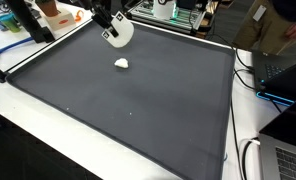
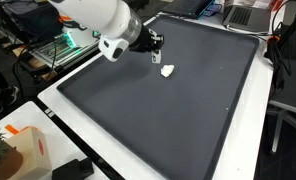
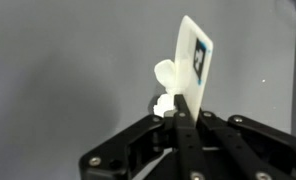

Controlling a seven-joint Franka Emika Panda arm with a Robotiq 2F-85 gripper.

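My gripper [image 1: 107,20] is above the far left part of the dark board, shut on a white piece [image 1: 118,32] with dark square marks. In the wrist view the held white piece [image 3: 192,60] stands up from between the fingers, thin and tall, with a dark and blue print on one side. A smaller white lump [image 1: 121,63] lies on the board, apart from the held piece. Exterior view 2 shows the lump [image 2: 168,71] beside and below the gripper [image 2: 155,40]. Part of the lump [image 3: 166,74] is hidden behind the held piece in the wrist view.
The dark board [image 1: 138,105] is otherwise clear in its middle and front. Laptops [image 1: 285,150] stand to the right in exterior view 1, with cables near the board's edge. Bins and tools [image 1: 54,17] crowd the far left corner.
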